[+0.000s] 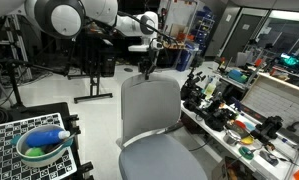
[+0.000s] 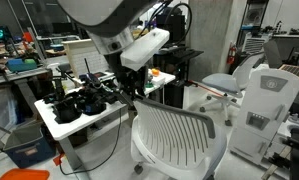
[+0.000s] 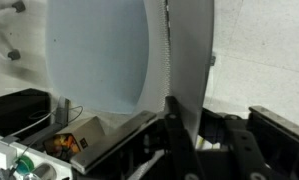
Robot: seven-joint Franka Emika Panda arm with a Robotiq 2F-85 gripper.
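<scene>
The grey office chair (image 1: 153,108) stands on the floor, its backrest upright and its seat (image 1: 165,160) toward the camera in exterior view 1. My gripper is shut on the top edge of the backrest (image 3: 191,50), which runs between the fingers in the wrist view. From exterior view 2, the gripper (image 2: 138,98) reaches down to the top left corner of the ribbed backrest (image 2: 174,132). The chair's seat (image 3: 99,50) fills the left of the wrist view.
A bowl of colourful items (image 1: 44,143) sits on a black grid surface at the left. Along the wall, a bench (image 1: 209,120) carries tools and dark equipment. Another grey chair (image 2: 234,78) stands behind. Pale floor (image 1: 97,115) lies clear left of the held chair.
</scene>
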